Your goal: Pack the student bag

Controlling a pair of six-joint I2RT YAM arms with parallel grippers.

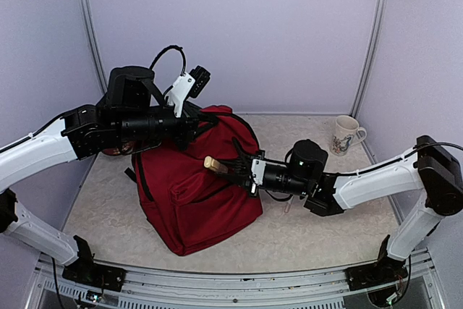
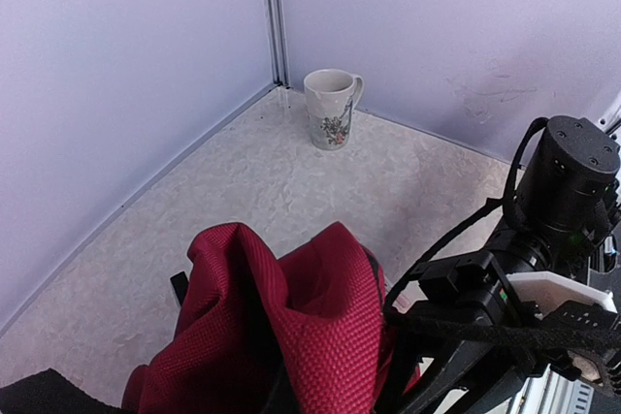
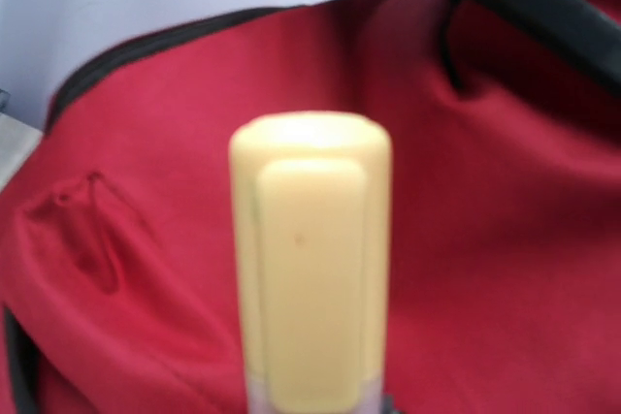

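Observation:
A red bag (image 1: 195, 215) with black zips lies on the table, its folded upper fabric (image 2: 330, 336) filling the bottom of the left wrist view. My left gripper (image 1: 202, 117) is shut on the bag's top edge; its fingertips are mostly hidden by the arm and cloth. Over the bag's front, my right gripper (image 1: 226, 167) is shut on a pale yellow-capped marker (image 1: 214, 164). In the right wrist view, the marker's cap (image 3: 312, 269) points upward in front of the red fabric, and the gripper's fingers are out of sight.
A white mug (image 1: 346, 135) with a printed pattern stands at the back right, clear of both arms. Table (image 1: 325, 244) with a mug and a small pale, pen-like object on it lies right of the bag. Pale walls close off the back and sides.

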